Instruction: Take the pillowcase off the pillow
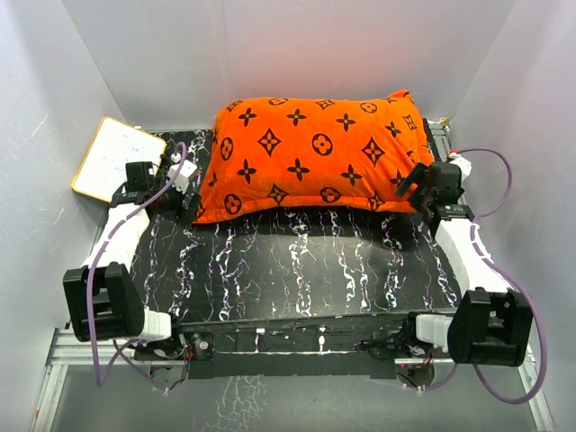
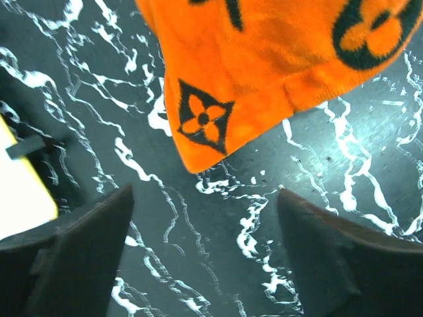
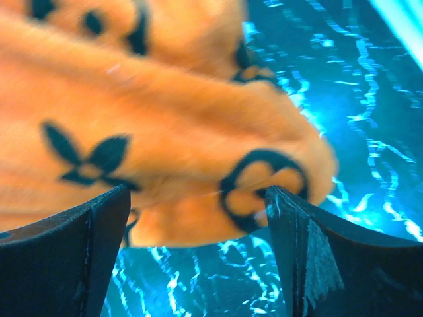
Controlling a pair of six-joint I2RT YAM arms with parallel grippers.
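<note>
An orange pillowcase (image 1: 310, 148) with dark flower and diamond motifs covers the whole pillow, whose own surface is hidden. In the top view it spans the back half of the dark table. My left gripper (image 1: 191, 209) is at its front left corner; the left wrist view shows the fingers (image 2: 73, 254) apart, the pointed corner (image 2: 199, 125) lying ahead of them and bare tabletop between. Over at the front right corner, my right gripper (image 1: 407, 187) stands open. In the right wrist view the cloth edge (image 3: 178, 218) lies beyond its spread fingers (image 3: 310, 254), nothing gripped.
A white board with a yellow rim (image 1: 119, 160) leans at the back left beside the left arm. Grey walls (image 1: 270, 45) enclose the back and sides. The front half of the black marbled table (image 1: 306, 270) is clear.
</note>
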